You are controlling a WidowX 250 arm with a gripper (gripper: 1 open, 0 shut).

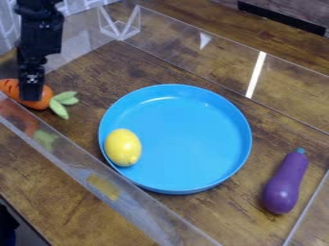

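Observation:
The black gripper point(33, 83) is low at the left, its open fingers down around an orange carrot point(44, 101) with pale green leaves, partly hiding it. Whether they touch it I cannot tell. A yellow lemon point(122, 147) lies on the left part of a blue plate point(193, 125) in the middle of the wooden surface.
A purple eggplant point(284, 187) lies at the right. Clear plastic walls point(141, 202) border the area, one running diagonally close by the carrot. Bare wood lies behind and right of the plate.

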